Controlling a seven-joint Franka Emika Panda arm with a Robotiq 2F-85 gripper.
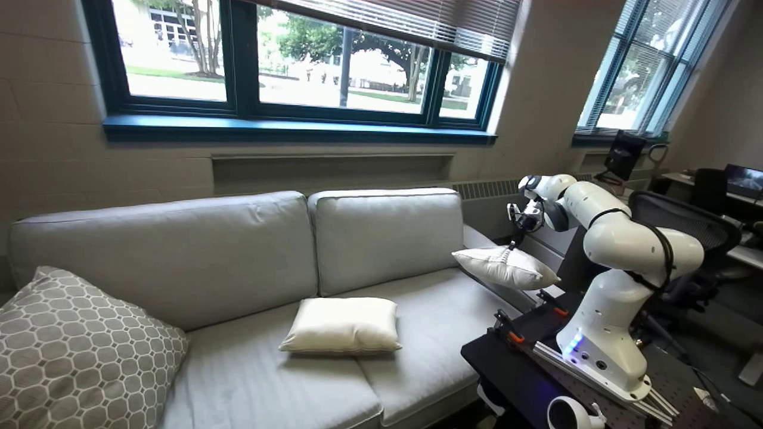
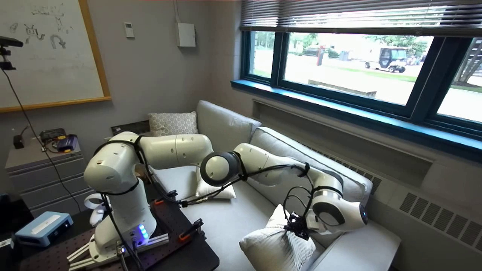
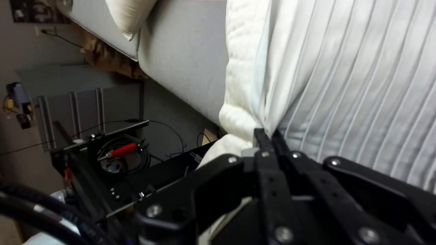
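A white pleated pillow hangs in the air above the right end of the sofa, pinched near its middle by my gripper. In the wrist view, the black fingertips of the gripper are closed together on a gathered fold of the pillow. From the other side, the same pillow droops below the gripper. A second, cream pillow lies flat on the seat of the grey sofa, well left of the gripper.
A grey patterned cushion leans at the sofa's left end. The black table with its clamps stands near the held pillow. Open seat surrounds the cream pillow. Cables loop around the wrist.
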